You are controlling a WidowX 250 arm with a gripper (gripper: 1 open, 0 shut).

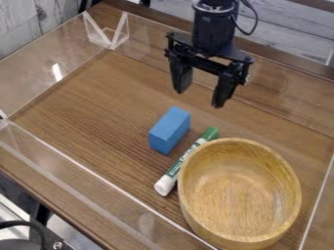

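My black gripper (pixel 204 76) hangs over the back middle of the wooden tray, open, with nothing between its two fingers. Below it and slightly left lies a blue block (pixel 169 131). A white and green stick, perhaps a marker (pixel 181 167), lies diagonally to the right of the block, beside a large tan oval bowl (pixel 239 217) at the front right.
The wooden floor (pixel 85 122) is clear on the left and at the back right. Clear walls edge the tray at the back and left. A black cable shows at the lower left corner.
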